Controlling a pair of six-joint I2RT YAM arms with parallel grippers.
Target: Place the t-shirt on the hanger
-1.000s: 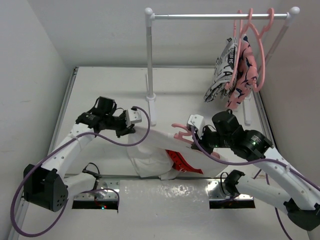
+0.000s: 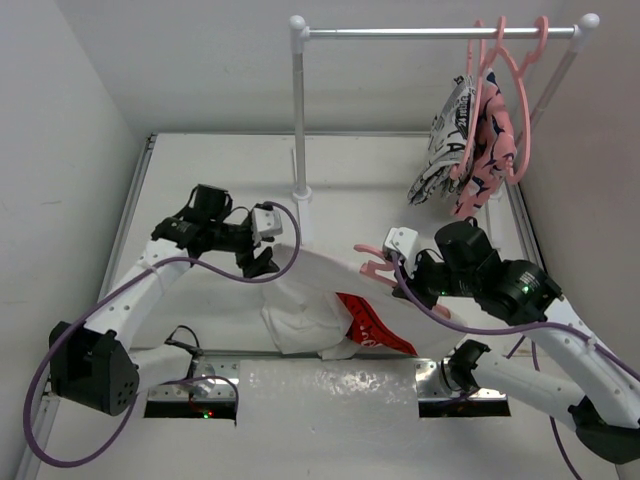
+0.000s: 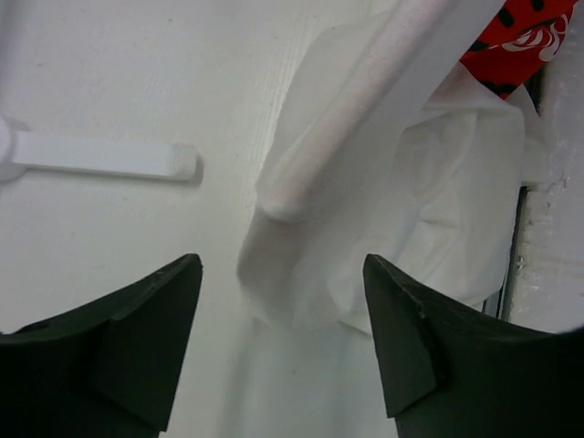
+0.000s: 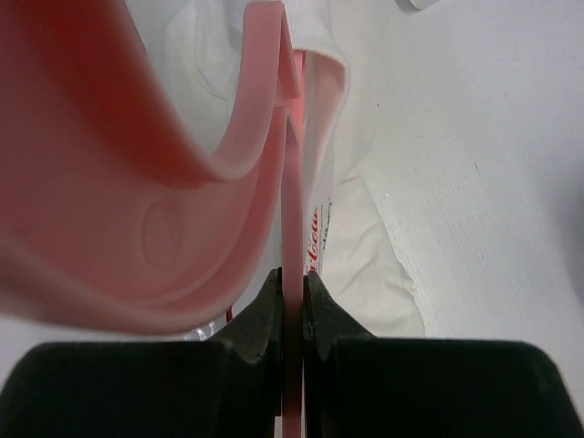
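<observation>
A white t-shirt (image 2: 300, 315) with a red print lies across the board's front half, a pink hanger (image 2: 372, 268) inside it. My right gripper (image 2: 405, 292) is shut on the hanger; in the right wrist view its fingers (image 4: 246, 365) clasp the pink bar (image 4: 292, 219), with white fabric (image 4: 374, 274) around and beyond it. My left gripper (image 2: 255, 265) hangs at the shirt's left end, fingers apart. In the left wrist view a raised fold of the shirt (image 3: 347, 128) lies beyond the open fingertips (image 3: 283, 283), with nothing visibly held.
A white rack (image 2: 440, 34) stands behind, with several pink hangers and patterned garments (image 2: 450, 140) at its right. Its foot (image 3: 100, 155) lies left of the shirt in the left wrist view. The board is clear at the back left.
My left gripper has let go of the shirt's end, its fingers now wider. My right gripper and the hanger moved slightly right.
</observation>
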